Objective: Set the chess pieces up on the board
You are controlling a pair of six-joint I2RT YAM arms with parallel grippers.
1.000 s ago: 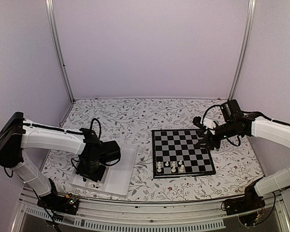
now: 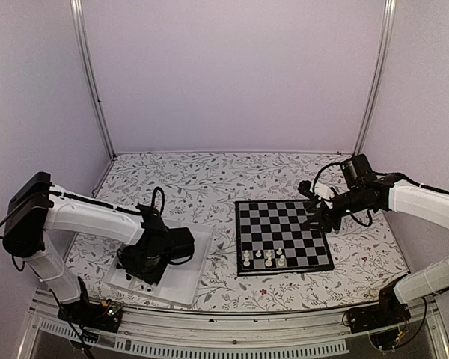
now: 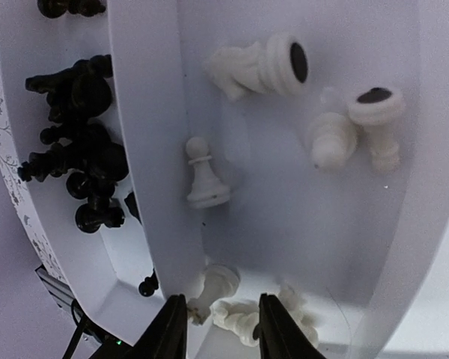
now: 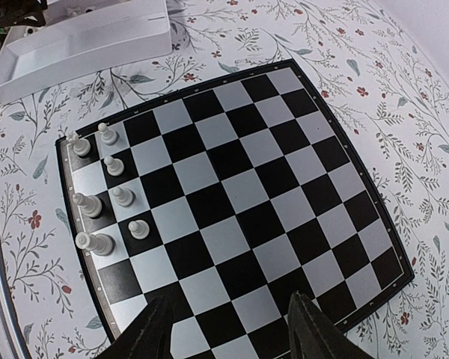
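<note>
In the left wrist view my left gripper is low in the white tray [image 3: 146,142], fingers apart. A white pawn-like piece [image 3: 217,288] and a heap of white pieces [image 3: 243,321] show in and behind the gap; whether the fingers touch them I cannot tell. Farther up lie a white pawn [image 3: 206,179], a white knight [image 3: 258,66] and two other white pieces [image 3: 378,123]. Dark pieces [image 3: 90,149] fill the narrower compartment. My right gripper hangs open and empty over the chessboard [image 4: 243,235], where several white pieces [image 4: 138,229] stand upright along one side.
A divider wall [image 3: 150,194] runs between the dark and white pieces. The flowered table [image 2: 221,235] is clear between tray and board. Most of the board's squares are bare, and my right arm [image 2: 415,202] reaches over its right side.
In the top view my left arm has shifted right over the tray. Right arm, board and standing pieces look unchanged.
</note>
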